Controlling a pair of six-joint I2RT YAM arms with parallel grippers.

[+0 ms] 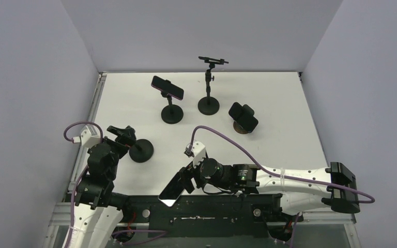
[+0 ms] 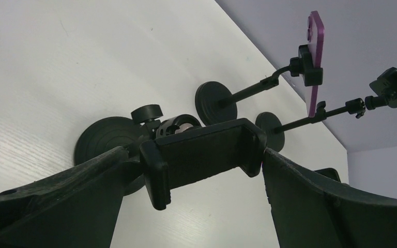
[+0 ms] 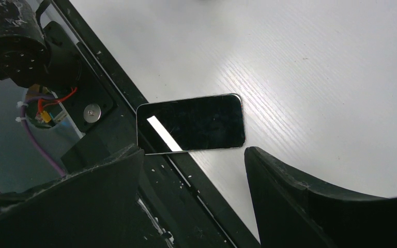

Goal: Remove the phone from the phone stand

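Observation:
At the left, my left gripper [image 1: 119, 135] is open around the empty clamp holder [image 2: 202, 154] of a black phone stand [image 1: 141, 151], its fingertips at the clamp's two ends. A phone [image 3: 190, 124] lies screen up on the table's front edge, out of any stand. My right gripper is open just beside it, nothing visible between its fingers. A purple-edged phone [image 1: 166, 87] sits on the middle stand [image 1: 171, 114].
A tall stand [image 1: 208, 105] at the back holds a dark flat piece [image 1: 213, 59]. Another stand with a black phone [image 1: 243, 115] stands right of centre. The table's right half [image 1: 284, 129] is mostly clear.

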